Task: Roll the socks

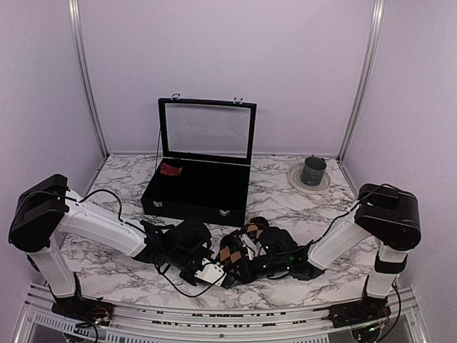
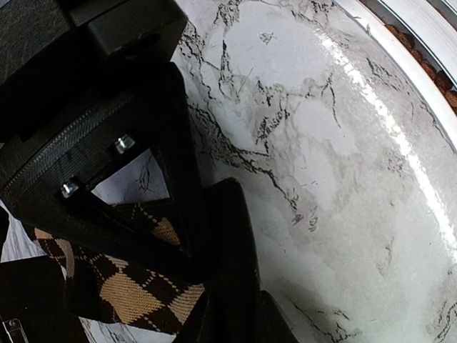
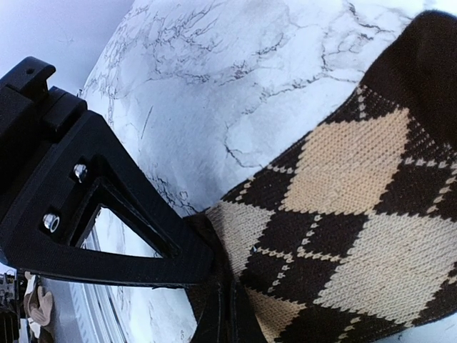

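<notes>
A brown and tan argyle sock [image 1: 232, 251] lies at the front middle of the table, partly covered by both arms. In the right wrist view its patterned length [image 3: 350, 193] stretches away to the upper right. My right gripper is shut on the sock's dark edge. Close beside it, my left gripper stands part open, its fingers on either side of a dark strip, apparently the sock's end [image 2: 232, 236]. The right gripper's frame covers part of the sock in the left wrist view.
Behind the arms an open black case [image 1: 194, 211] has its clear lid raised, with a red item [image 1: 170, 169] inside. A dark grey cup [image 1: 313, 171] stands on a plate [image 1: 295, 183] at the back right. Bare marble shows around the arms.
</notes>
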